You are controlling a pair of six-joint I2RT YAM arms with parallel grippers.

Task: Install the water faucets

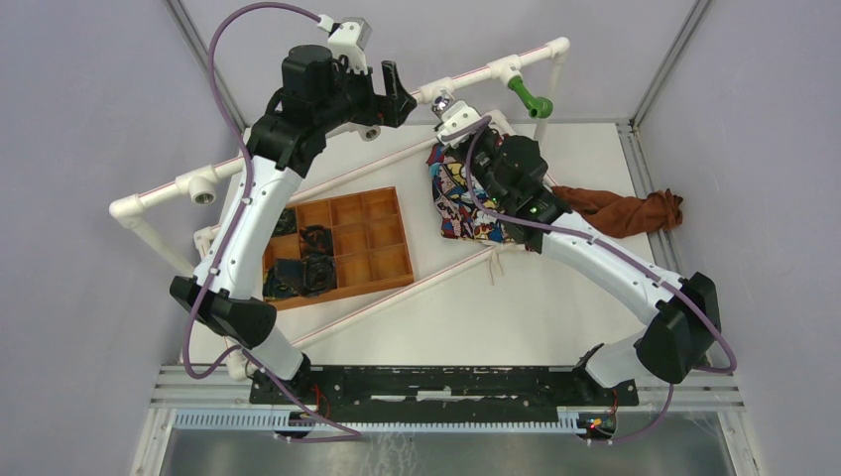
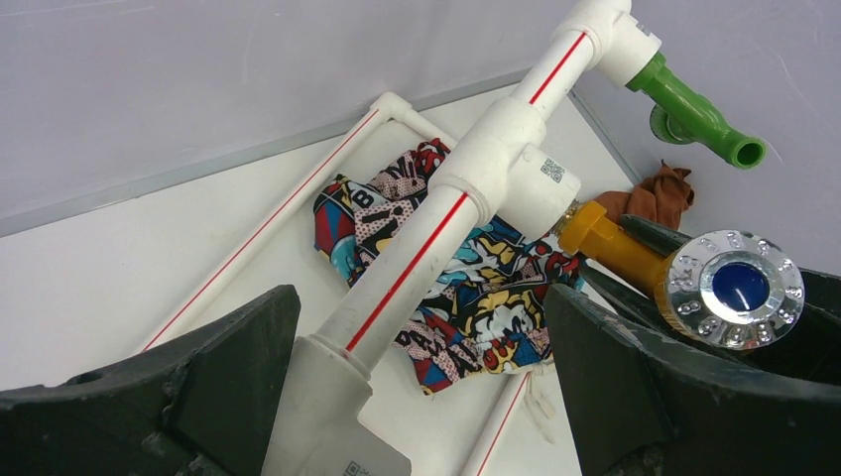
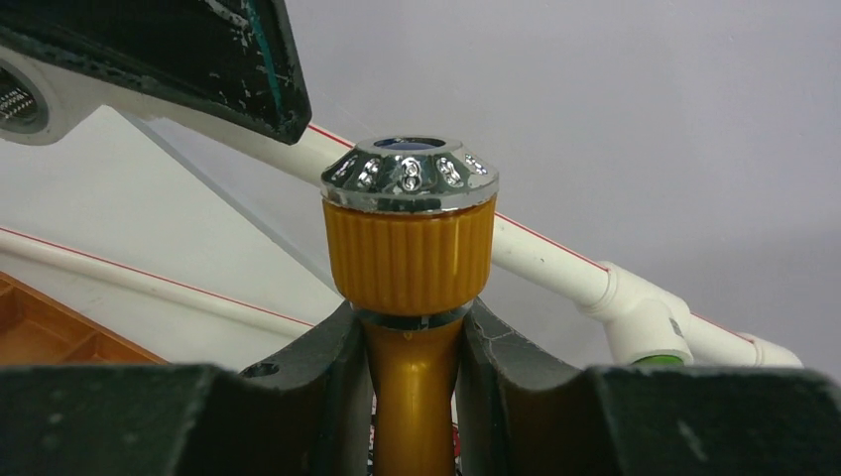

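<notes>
A yellow faucet (image 2: 623,256) with a chrome knob (image 3: 409,177) sits at the middle T-fitting (image 2: 532,198) of the white pipe. My right gripper is shut on the faucet's yellow body below the knob. My left gripper hangs open above the pipe, left of that fitting, its fingers either side of the pipe in its wrist view. A green faucet (image 1: 528,97) is fitted on the T to the right. Further left on the pipe is a bare white fitting (image 1: 201,190).
A wooden compartment tray (image 1: 382,260) with dark items lies below on the white board. A patterned cloth (image 2: 466,317) and a brown cloth (image 1: 625,210) lie beneath the pipe. Lower pipes cross the board; the front middle is clear.
</notes>
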